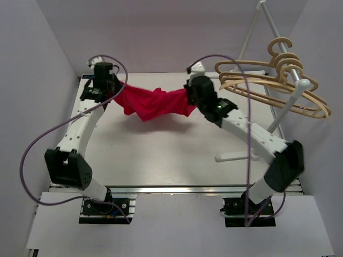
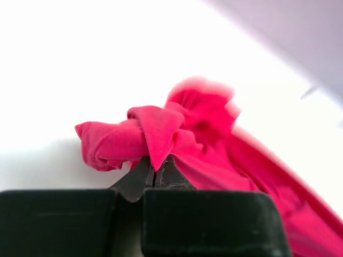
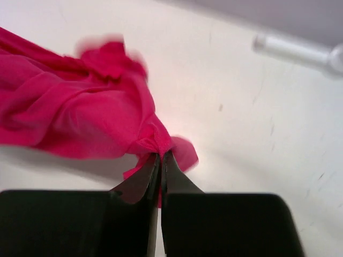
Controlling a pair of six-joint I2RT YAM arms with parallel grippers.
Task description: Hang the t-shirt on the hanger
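The red t-shirt (image 1: 153,103) is stretched between my two grippers, raised off the table in the top view with a shadow beneath it. My left gripper is shut on a bunched fold at one end, and a loose tip of cloth pokes out past the fingers. At the other end my right gripper is shut on gathered cloth, with a small flap hanging beyond it. Several wooden hangers (image 1: 257,80) hang on the white rack at the right, away from both grippers.
The white rack (image 1: 274,24) stands on the right, its lower foot (image 1: 233,157) reaching inward over the table. Bare white table (image 1: 155,160) lies in front of the cloth. Purple cables loop over both arms.
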